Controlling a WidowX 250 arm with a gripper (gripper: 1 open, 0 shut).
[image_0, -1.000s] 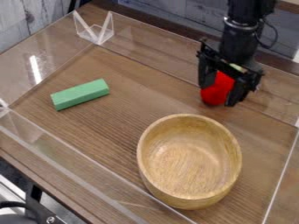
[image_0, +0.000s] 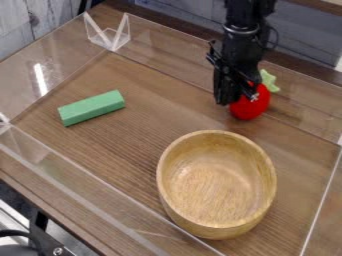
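Observation:
My gripper (image_0: 230, 75) reaches down at the top centre-right, its dark fingers just beside and over a red round object (image_0: 250, 103). A small light green item (image_0: 267, 78) shows behind the red object, partly hidden. Whether the fingers touch the red object, and how far apart they stand, is hard to tell.
An empty wooden bowl (image_0: 215, 183) fills the lower centre-right of the table. A green block (image_0: 91, 107) lies at the left. A clear plastic item (image_0: 107, 32) stands at the upper left. The middle of the table is clear.
The gripper has moved left and sits differently over the red object, which now shows more to its right. The light green item behind it has come into view.

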